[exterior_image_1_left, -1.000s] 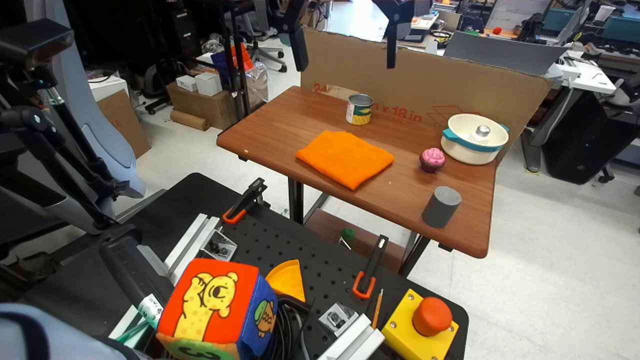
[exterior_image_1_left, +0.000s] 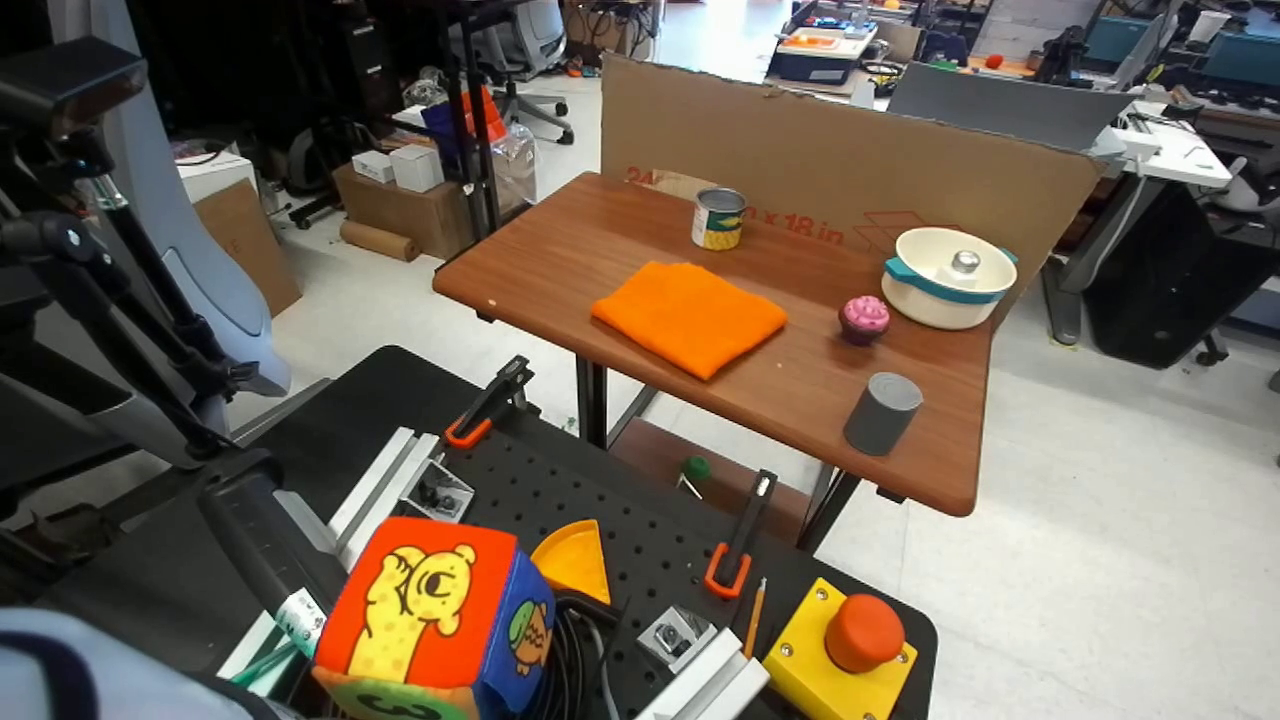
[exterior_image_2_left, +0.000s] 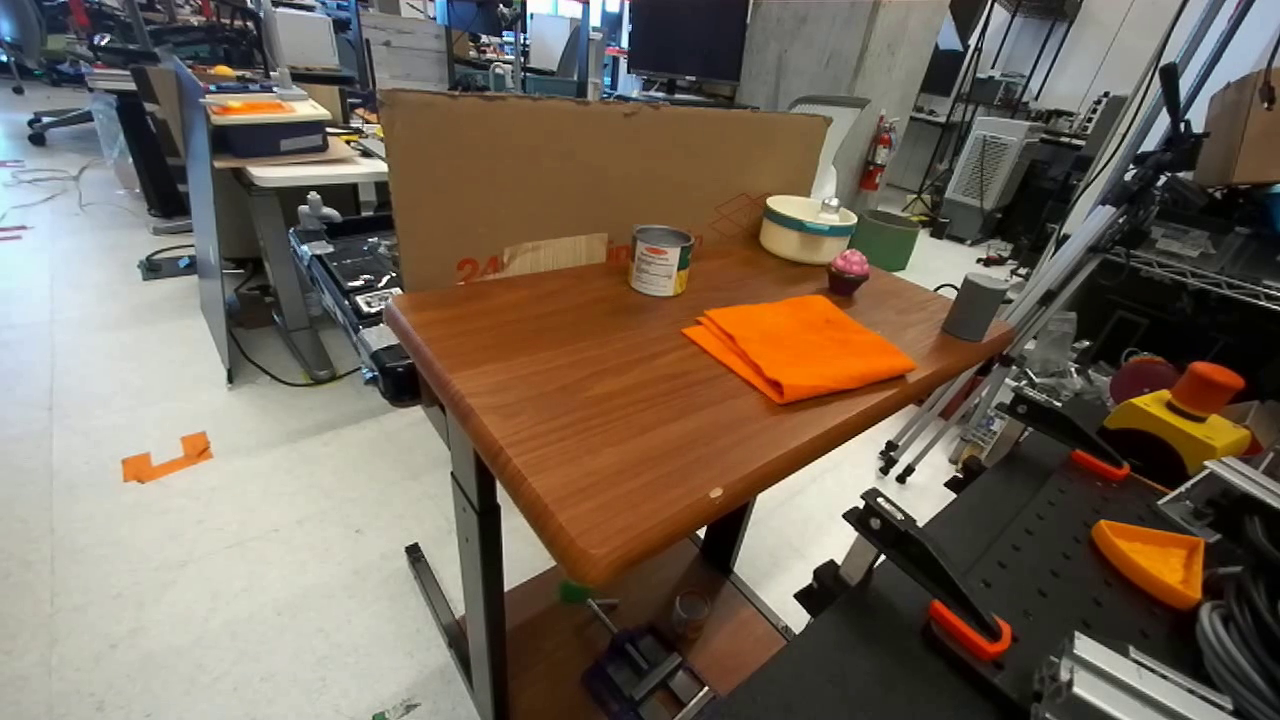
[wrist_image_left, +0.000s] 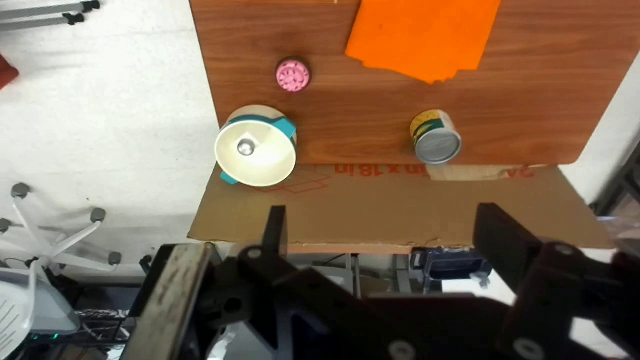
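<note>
My gripper shows only in the wrist view, its two dark fingers spread wide with nothing between them. It hangs high above the table, near the cardboard side. On the brown table (exterior_image_1_left: 528, 258) lies a folded orange cloth (exterior_image_1_left: 690, 314). A can (exterior_image_1_left: 719, 220) with a yellow and green label stands behind the cloth. The cream pot (exterior_image_1_left: 948, 278) with teal handles is open, with a small silver-topped object inside. Close to it sits a pink-topped cupcake (exterior_image_1_left: 864, 319). A dark grey cylinder (exterior_image_1_left: 883, 414) stands near the table's front right corner; the wrist view does not include it.
A cardboard wall (exterior_image_2_left: 504, 180) rises along the table's back edge. In front of the table, a black pegboard bench (exterior_image_1_left: 600, 468) carries clamps, a soft toy cube (exterior_image_1_left: 420, 600), a yellow wedge (exterior_image_1_left: 573, 560) and a yellow box with a red button (exterior_image_1_left: 846, 648). The table's left part is clear.
One second ago the open gripper's fingers hung at the top of exterior view 1, above the cardboard. The objects on the table have not moved.
</note>
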